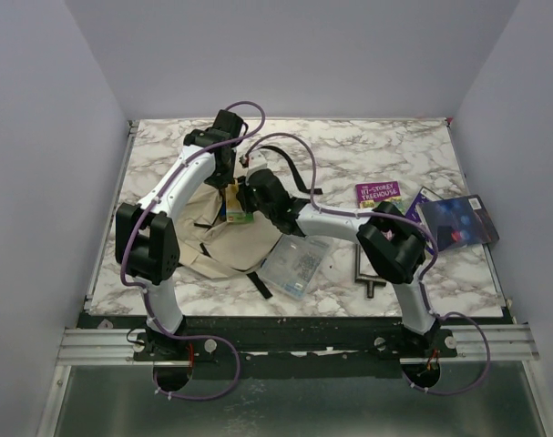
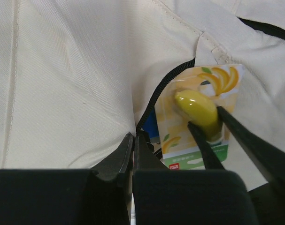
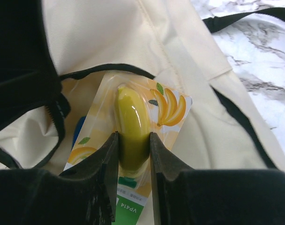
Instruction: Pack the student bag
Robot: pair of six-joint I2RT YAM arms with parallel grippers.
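In the middle left lies a cream canvas bag with black zip edges. A snack pack printed with bananas, holding a yellow banana-shaped item, sits at the bag's opening. My right gripper is shut on this pack. A blue item shows behind it inside the bag. My left gripper is shut at the bag's fabric edge beside the opening; whether fabric is pinched between its fingertips is hard to see.
A clear plastic case lies right of the bag. Books and a grey tool-like object lie at the right. The back right of the marble table is clear.
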